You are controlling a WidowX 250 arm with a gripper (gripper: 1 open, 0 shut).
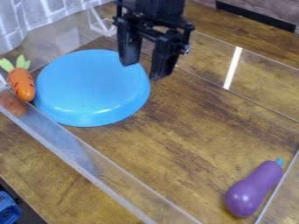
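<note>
My gripper [149, 44] hangs at the top centre as a dark, blurred shape over the far edge of a blue round plate or lid [91, 87]. Its fingers are open. A toy carrot [20, 80] with green leaves lies at the left, against the clear wall. A purple toy eggplant [253, 189] lies at the lower right on the wooden surface.
A clear plastic wall [93, 171] runs diagonally along the front left, with another at the right. A blue object [7, 210] sits outside at the bottom left. The middle of the wooden floor [187, 140] is clear.
</note>
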